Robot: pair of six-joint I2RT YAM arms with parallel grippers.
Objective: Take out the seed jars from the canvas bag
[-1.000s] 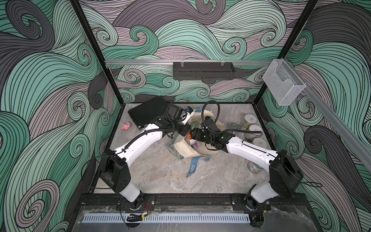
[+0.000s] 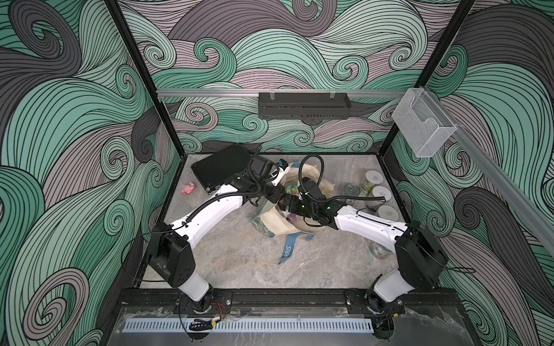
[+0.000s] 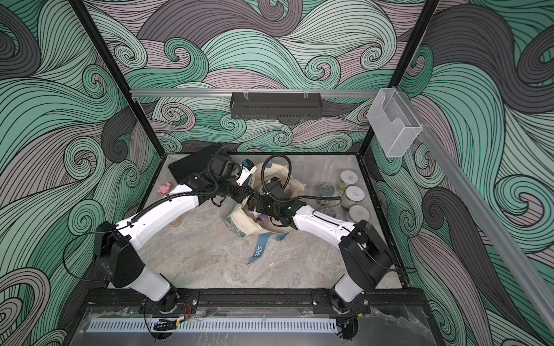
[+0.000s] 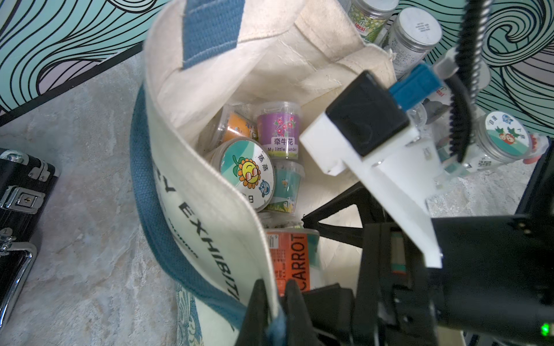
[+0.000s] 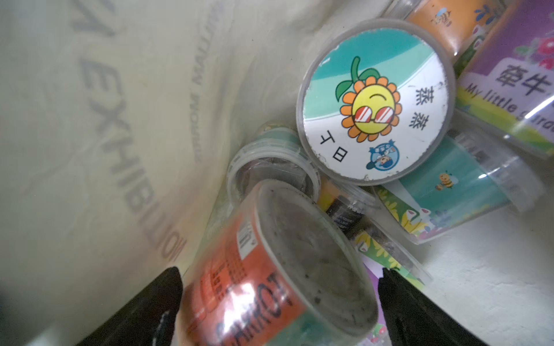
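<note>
The canvas bag (image 2: 271, 222) lies mid-table, open. In the left wrist view my left gripper is shut on the bag's rim, holding it at the near side. My right gripper is inside the bag, open, its fingers either side of an orange carrot jar (image 5: 236, 282). Whether they touch it I cannot tell. Beyond it lie a sunflower-lidded jar (image 5: 375, 103), a purple jar (image 5: 507, 69), an orange-labelled jar (image 5: 444, 20), a teal jar (image 5: 444, 184) and several others.
Several jars (image 2: 372, 180) stand along the table's right side. A black case (image 2: 219, 161) lies at the back left, with a small pink object (image 2: 188, 188) left of it. The front left of the table is clear.
My right arm has shifted slightly left, its gripper now further over the carrot jar in the bag. The left arm has not visibly moved.
</note>
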